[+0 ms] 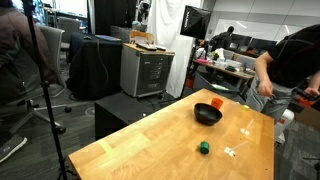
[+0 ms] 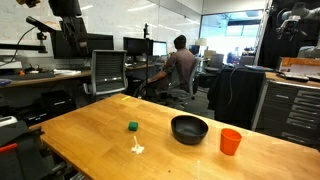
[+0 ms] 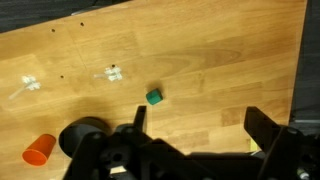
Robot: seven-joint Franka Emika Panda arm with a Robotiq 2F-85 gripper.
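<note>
My gripper is open above the table, its two dark fingers wide apart with nothing between them. A small green block [image 3: 153,97] lies on the wood, up and left of the gap between the fingers in the wrist view. In exterior view 2 the block [image 2: 133,126] sits apart from the black bowl [image 2: 189,128], which stands to its right. An orange cup [image 2: 230,141] stands beside the bowl. The bowl [image 3: 82,130] and cup [image 3: 40,150] appear at lower left in the wrist view, the bowl partly covered by the gripper.
Small white pieces [image 3: 112,73] lie on the wooden table [image 3: 210,60]. A bit of yellow [image 3: 254,145] shows by the right finger. A person in black [image 1: 292,62] stands at the table's far right end. Much of the table is bare.
</note>
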